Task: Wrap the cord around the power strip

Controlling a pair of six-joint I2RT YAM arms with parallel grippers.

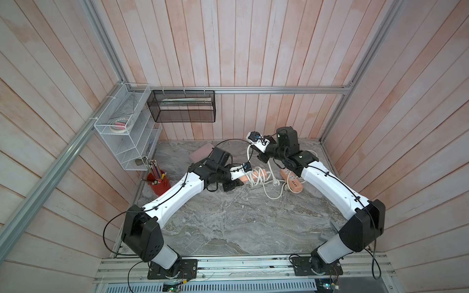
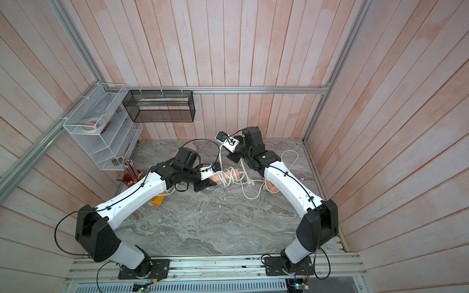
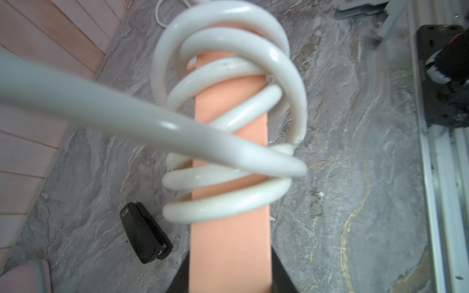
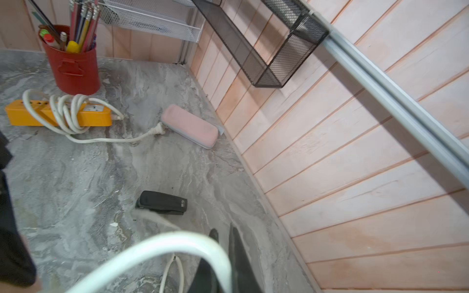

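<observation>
The salmon power strip (image 3: 232, 244) is clamped at one end in my left gripper, whose dark fingers (image 3: 282, 280) flank it. Several loops of white cord (image 3: 229, 202) circle the strip, tighter near the gripper and looser farther out. One length runs off to the left in the left wrist view, blurred. My right gripper is raised above and behind the strip, shut with the cord (image 4: 171, 241) passing between its fingers. From above, this cord rises from the coils (image 1: 257, 176) to the right gripper. A white plug (image 1: 276, 182) hangs just right of the coils.
Another salmon strip (image 1: 294, 184) with cord lies under the right arm. A yellow strip (image 4: 100, 117), red pencil cup (image 4: 75, 73), pink case (image 4: 189, 126) and black stapler (image 4: 163, 201) occupy the left and back. The front of the marble table (image 1: 244, 219) is clear.
</observation>
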